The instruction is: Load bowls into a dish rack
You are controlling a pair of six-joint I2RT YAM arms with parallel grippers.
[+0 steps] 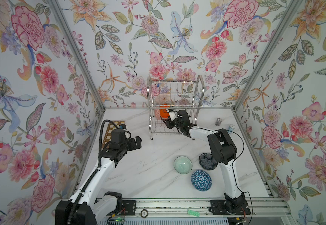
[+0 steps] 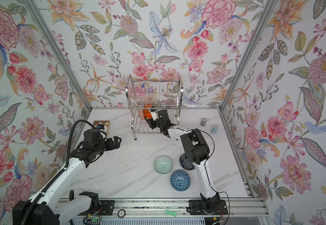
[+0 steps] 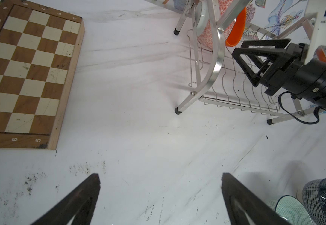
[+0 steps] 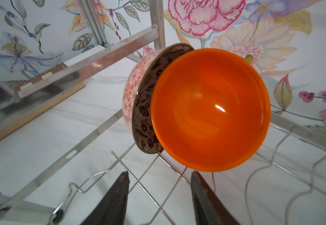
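Note:
The orange bowl point(image 4: 211, 108) leans in the lower tier of the metal dish rack point(image 1: 174, 132), touching or close against a pink patterned bowl point(image 4: 131, 93). In front of and below the orange bowl, my right gripper holds its fingers apart with nothing between them. Out on the table lie a green bowl point(image 1: 183, 165), a blue triangle-patterned bowl point(image 1: 201, 180) and a dark bowl point(image 1: 207, 162). My left gripper hovers over bare table left of the rack, its fingers wide apart and empty.
A wooden chessboard point(image 3: 28, 71) lies at the left edge. Two cans, one of them grey point(image 1: 218, 121), stand at the back right. The rack's front legs and side rails are close to the right arm. Middle and front-left table are clear.

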